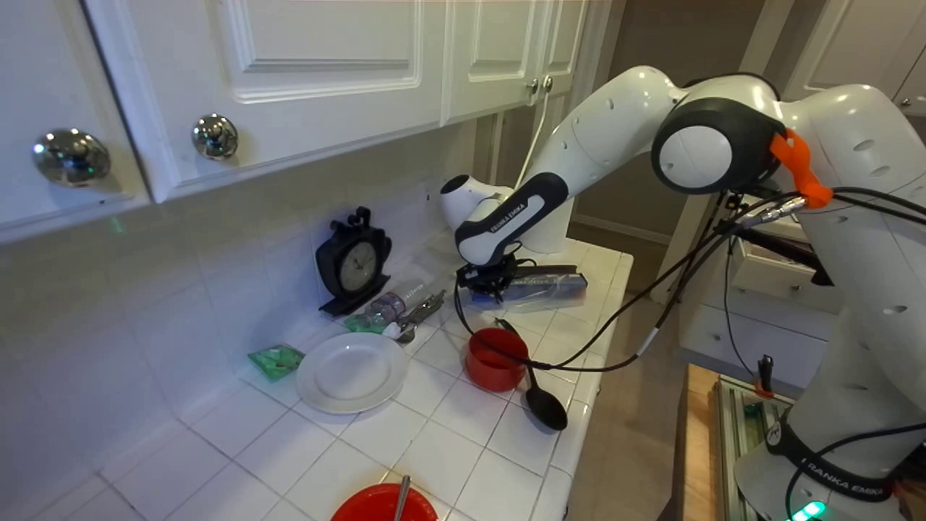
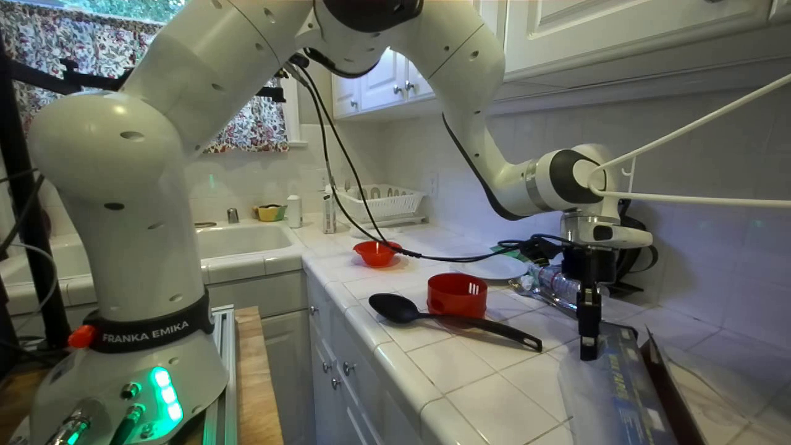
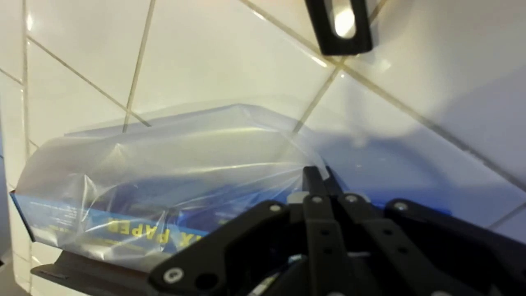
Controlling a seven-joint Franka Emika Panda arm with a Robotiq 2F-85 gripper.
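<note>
In the wrist view, a blue box (image 3: 59,217) with yellow "PAPER" lettering lies open under a translucent sheet of wax paper (image 3: 212,143). Creases in the sheet run together at the fingertips of my gripper, which is shut with the thin sheet's edge at its tips. From exterior view 2, the gripper (image 2: 589,350) points straight down beside the box (image 2: 630,385), and the sheet (image 2: 582,393) drapes along the box's near side. Exterior view 1 has the gripper (image 1: 493,294) at the left end of the box (image 1: 555,286), its fingertips hidden.
A black spoon (image 2: 400,307) rests against a red cup (image 2: 456,295) on the counter. Beyond are a white plate (image 1: 351,373), a clear bottle (image 1: 386,308), cutlery (image 1: 422,314) and a red bowl (image 1: 382,503). A black clock (image 1: 354,260) stands by the wall.
</note>
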